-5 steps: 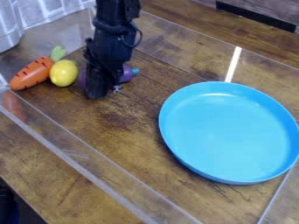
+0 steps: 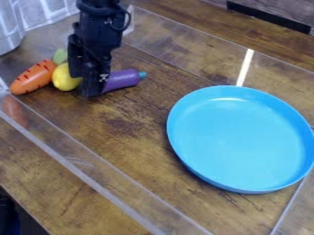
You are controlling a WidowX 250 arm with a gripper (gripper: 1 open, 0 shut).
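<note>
My black gripper (image 2: 86, 72) reaches down from the top centre, open, over a yellow lemon-like toy (image 2: 65, 77) and partly hiding it. A purple eggplant toy (image 2: 123, 80) lies just to its right, and an orange carrot toy (image 2: 31, 77) with a green end lies to the left.
A large blue plate (image 2: 238, 138) fills the right of the wooden table. A white patterned cloth hangs at the top left. The front middle of the table is clear.
My gripper has moved left, from over the eggplant toy to over the yellow toy, uncovering more of the eggplant.
</note>
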